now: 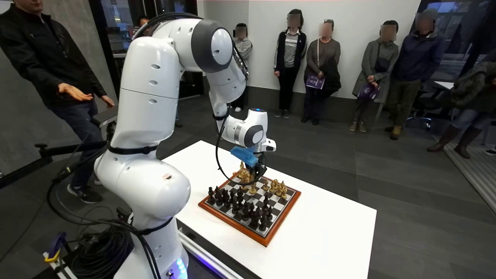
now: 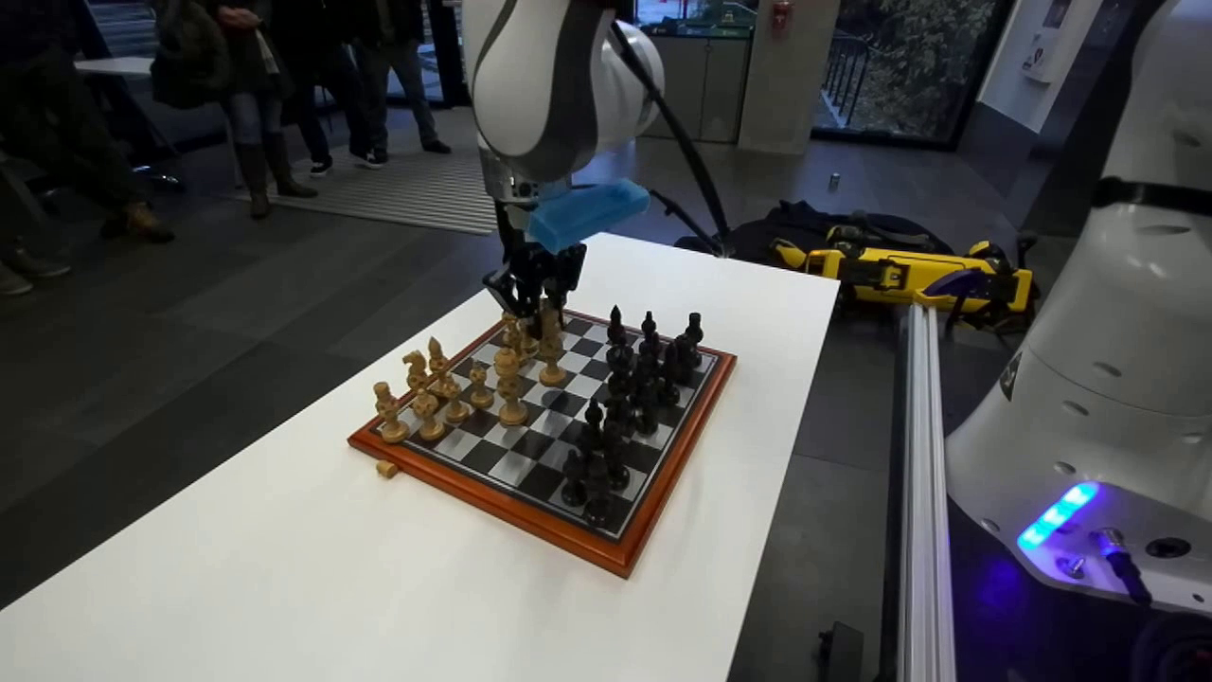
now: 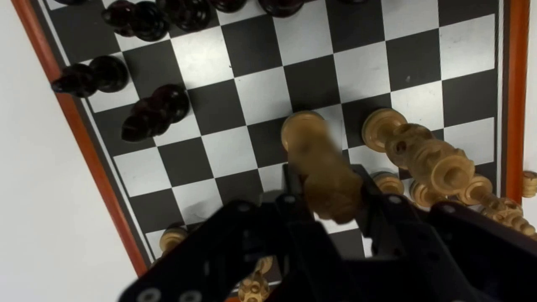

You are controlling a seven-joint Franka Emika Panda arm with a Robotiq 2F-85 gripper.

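My gripper is shut on a pale wooden chess piece (image 3: 304,130), pinching its upper part. The piece hangs base down, over the middle of the chessboard (image 1: 232,224); in exterior view 2 the held piece (image 2: 552,369) looks at or just above the board's surface, and I cannot tell whether it touches. Its base spans the border of a dark and a light square. Close beside it stands another tall pale piece (image 3: 436,158). Dark pieces (image 2: 593,426) occupy the opposite side of the board.
More pale pieces (image 2: 429,398) stand near the gripper, some half hidden by its fingers in the wrist view. A small pale piece (image 2: 387,468) lies off the board, by its frame. The white table (image 1: 328,223) is otherwise bare. Several people stand back by the walls.
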